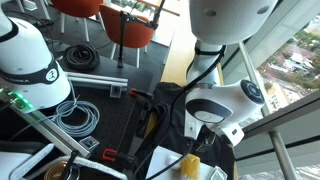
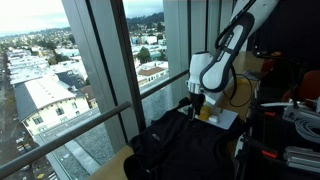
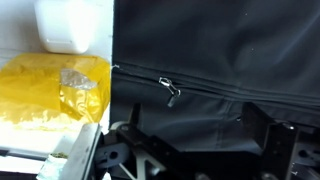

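Observation:
Black cloth with a zipper, perhaps a jacket or bag (image 3: 220, 50), lies spread beneath my gripper. Its small metal zipper pull (image 3: 170, 88) shows just ahead of the gap between the fingers. Those fingers stand wide apart, so the gripper is open and holds nothing. To the left in the wrist view is a shiny yellow packet (image 3: 50, 90) on a white surface, beside a white object (image 3: 65, 25) partly cut off by the frame. Exterior view 2 has the dark cloth (image 2: 165, 145) bunched near the window, with the arm reaching down at its far end.
A metal rail (image 2: 70, 130) and tall windows border the cloth. In exterior view 1, another white robot arm (image 1: 25, 65) and coiled grey cable (image 1: 80, 120) are on the left. Orange chairs (image 1: 130, 32) stand farther back.

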